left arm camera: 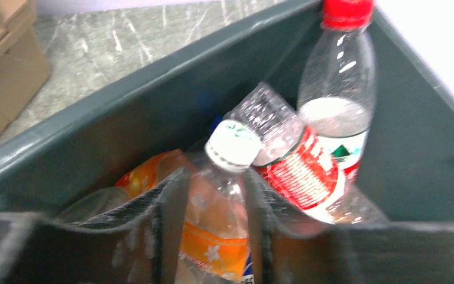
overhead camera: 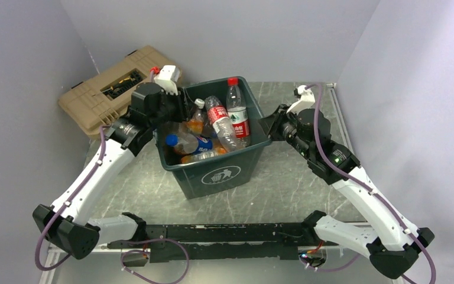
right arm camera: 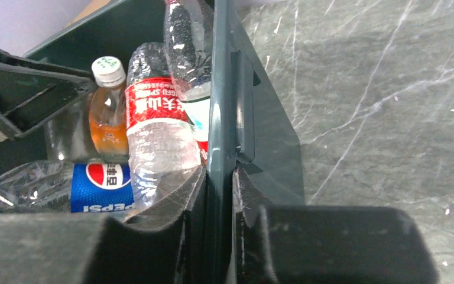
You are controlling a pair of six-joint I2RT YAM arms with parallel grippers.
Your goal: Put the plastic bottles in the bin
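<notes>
A green bin (overhead camera: pixel 207 183) holds several plastic bottles, among them a red-capped one (overhead camera: pixel 237 112), a red-label one (right arm camera: pixel 156 136), a Pepsi bottle (right arm camera: pixel 35 183) and orange ones (right arm camera: pixel 107 115). My left gripper is over the bin's left part, fingers part open around a white-capped bottle (left arm camera: pixel 230 148)'s neck area; contact is unclear. My right gripper is at the bin's right rim, which runs between its fingertips, apparently closed onto it.
A tan case (overhead camera: pixel 94 100) lies behind the bin at the left. Grey marble floor (overhead camera: pixel 295 183) is clear right of the bin, with walls around.
</notes>
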